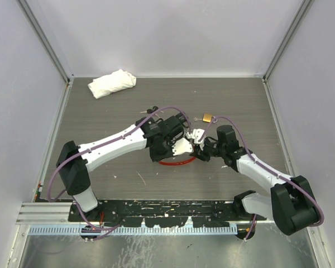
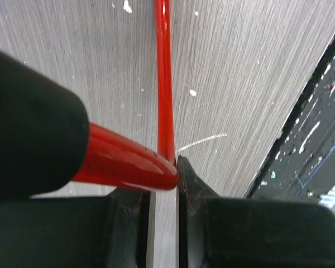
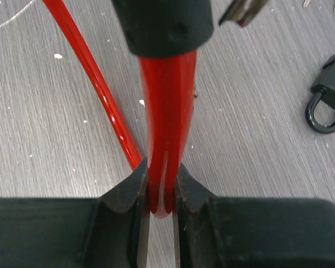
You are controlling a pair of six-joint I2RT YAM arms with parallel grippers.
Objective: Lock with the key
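A red cable lock (image 1: 177,163) curves low between my two hands in the top view. In the left wrist view its red sleeve (image 2: 128,164) ends at the fingertips beneath a black cylinder (image 2: 30,128), and the thin red cable (image 2: 164,84) runs away behind. My left gripper is shut on the lock's red part. My right gripper is shut on a red sleeve (image 3: 167,111) with a black end (image 3: 162,25) above it. Beside that end, a small metal piece (image 3: 243,11) is partly cut off. The arms hide where the ends meet from above.
A black padlock (image 3: 332,84) lies to the side in the right wrist view. Behind my right hand is a gold padlock (image 1: 207,118). A white cloth (image 1: 113,84) lies at the back left. The front of the grey table (image 1: 128,181) is clear.
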